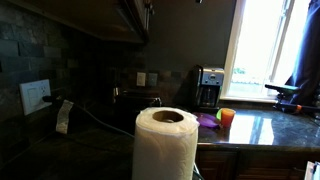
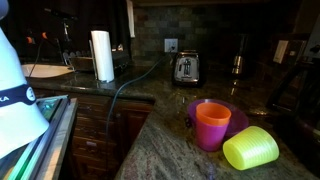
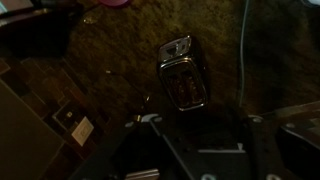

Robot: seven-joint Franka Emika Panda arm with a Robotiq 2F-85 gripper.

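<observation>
Dark surroundings make the wrist view hard to read. Low in it, my gripper shows as a dim shape, its fingers spread apart and nothing visible between them. Ahead of the fingers, a metallic toaster [image 3: 184,75] stands on the dark counter. That toaster [image 2: 187,68] is by the back wall in exterior view 2. To its front right, an orange cup [image 2: 212,130] sits inside a pink cup, in front of a purple bowl [image 2: 238,119]. A yellow-green cup [image 2: 250,148] lies on its side beside them. Neither exterior view shows my gripper; part of the white arm [image 2: 20,105] appears at the left.
A paper towel roll [image 1: 165,150] stands upright in the foreground. The coffee maker [image 1: 208,88] is against the wall near the window. A dark cord [image 2: 125,88] runs across the counter. Bare counter [image 2: 165,140] lies left of the cups.
</observation>
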